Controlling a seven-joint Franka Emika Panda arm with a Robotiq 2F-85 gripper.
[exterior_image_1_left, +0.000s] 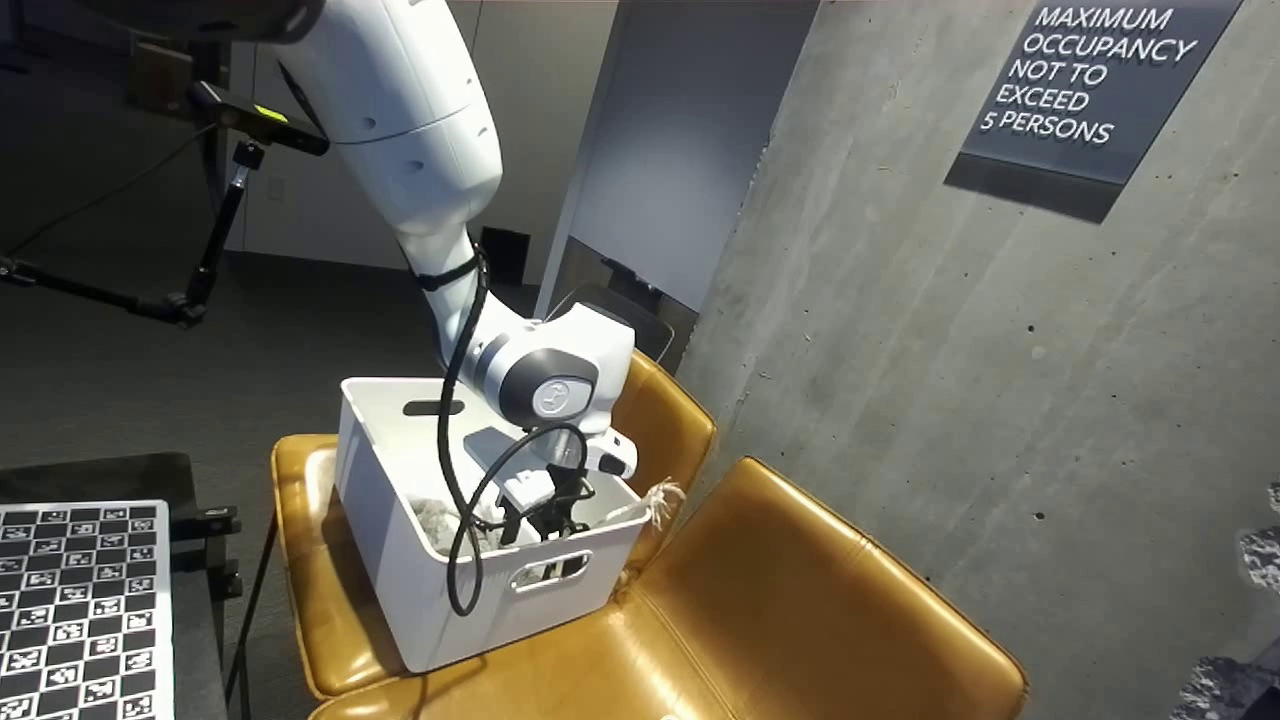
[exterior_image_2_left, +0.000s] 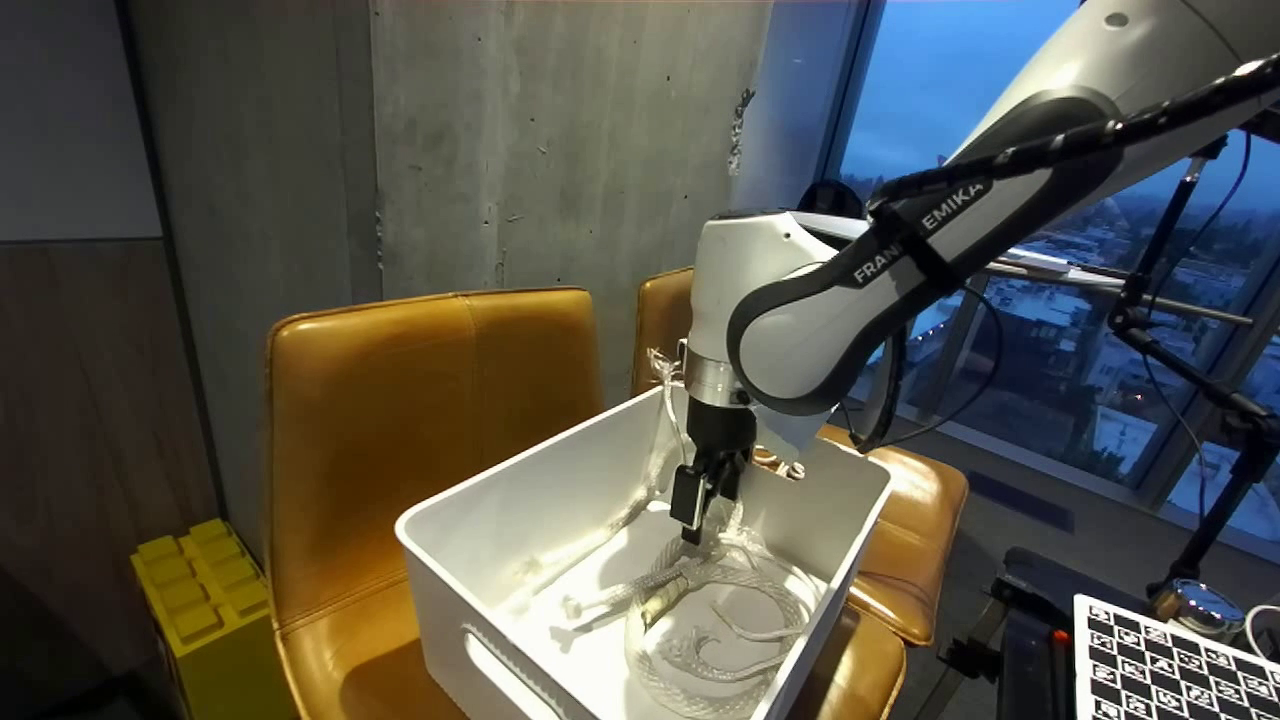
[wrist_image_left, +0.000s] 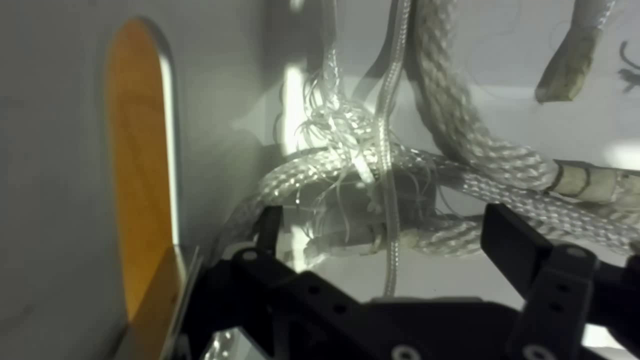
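Observation:
A white plastic box (exterior_image_2_left: 540, 470) with handle slots stands on a tan chair. Pale braided ropes (exterior_image_2_left: 708, 672) lie coiled on its floor. My gripper is inside the box, its fingers open and pointing down. In the wrist view, a thin shiny cord (wrist_image_left: 387, 180) runs between the fingers, in front of a frayed rope end (wrist_image_left: 348, 129). Thicker braided rope (wrist_image_left: 456, 108) lies beyond. The left finger (wrist_image_left: 271, 231) is near the box wall with the slot. Whether either finger touches rope, I cannot tell.
One frayed strand (exterior_image_1_left: 660, 498) hangs over the box rim. Tan chairs (exterior_image_1_left: 828, 588) surround the box, with a concrete wall (exterior_image_1_left: 960, 360) behind. A checkered board (exterior_image_1_left: 84, 612) lies on a dark stand to the side, apart from the box.

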